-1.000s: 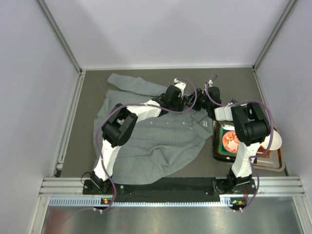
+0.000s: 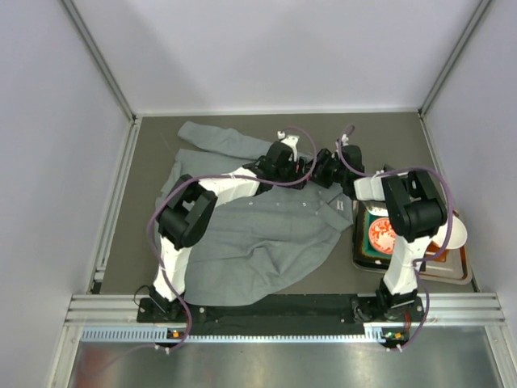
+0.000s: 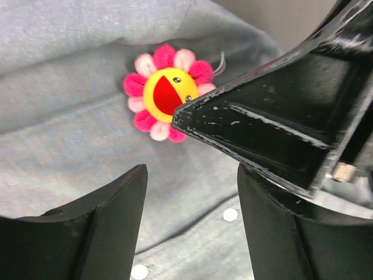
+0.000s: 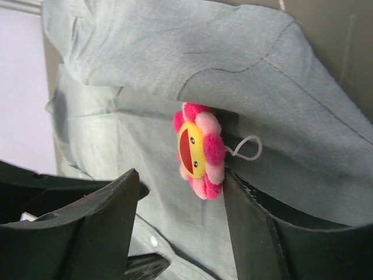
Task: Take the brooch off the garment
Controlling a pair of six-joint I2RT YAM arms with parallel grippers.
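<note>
The brooch, a pink plush flower with a yellow smiling face point(image 3: 170, 93), lies on the grey garment point(image 3: 70, 151). My left gripper is part open just below it, nothing between its fingertips; the other gripper's dark body covers the upper right of the left wrist view. In the right wrist view the brooch point(image 4: 198, 153) is seen tilted beside a white cord loop, close to the right fingertip of my right gripper, which is part open. From above, both grippers meet over the garment's upper right and hide the brooch.
A tray point(image 2: 363, 259) with an orange-red round item and white dishes stands right of the garment, under the right arm. Bare dark table point(image 2: 129, 202) shows left of the garment and along the back. White walls enclose the sides and back.
In the top view my left gripper has shifted slightly left, away from the right one. The right gripper has moved only slightly.
</note>
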